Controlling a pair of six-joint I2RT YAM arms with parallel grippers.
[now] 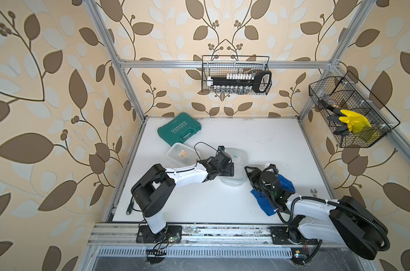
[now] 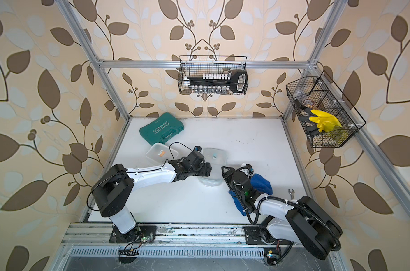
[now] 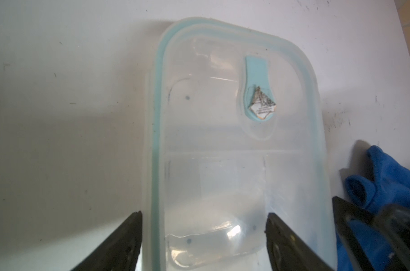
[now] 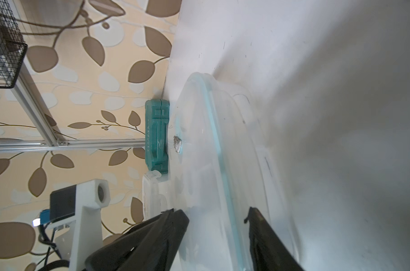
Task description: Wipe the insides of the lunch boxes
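A clear lidded lunch box (image 3: 232, 149) with a pale blue rim and a torn sticker on its tab stands mid-table. My left gripper is open over the lid, nothing held between its fingers. At the box's right side, my right gripper is also open; the lid's blue edge runs through the view between its fingertips, and contact cannot be told. To the left sits a second clear box (image 1: 180, 155) with an orange label, partly behind my left arm. A blue cloth (image 1: 264, 203) lies crumpled under my right arm.
Behind the second box is a green case (image 1: 180, 128). A wrench (image 1: 314, 192) lies near the right edge. Wire baskets hang on the back (image 1: 235, 74) and right, the right one holding yellow gloves (image 1: 354, 121). The back right of the table is clear.
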